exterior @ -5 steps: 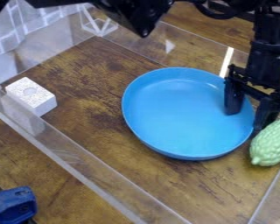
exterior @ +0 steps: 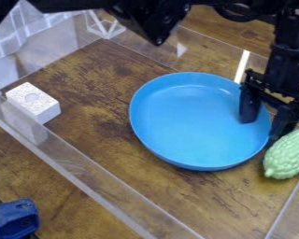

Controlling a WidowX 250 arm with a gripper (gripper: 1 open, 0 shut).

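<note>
My black gripper (exterior: pixel 271 101) reaches down from the top right over the right part of a blue plate (exterior: pixel 190 121), its dark fingers at or near the rim. A pale green ridged object (exterior: pixel 287 154) lies just below it, beside the plate. Whether the fingers hold anything I cannot tell.
A white block (exterior: pixel 33 103) sits on the left. A blue object (exterior: pixel 12 219) is at the lower left corner. Clear plastic walls edge the wooden floor (exterior: pixel 90 75). The wood left of the plate is bare.
</note>
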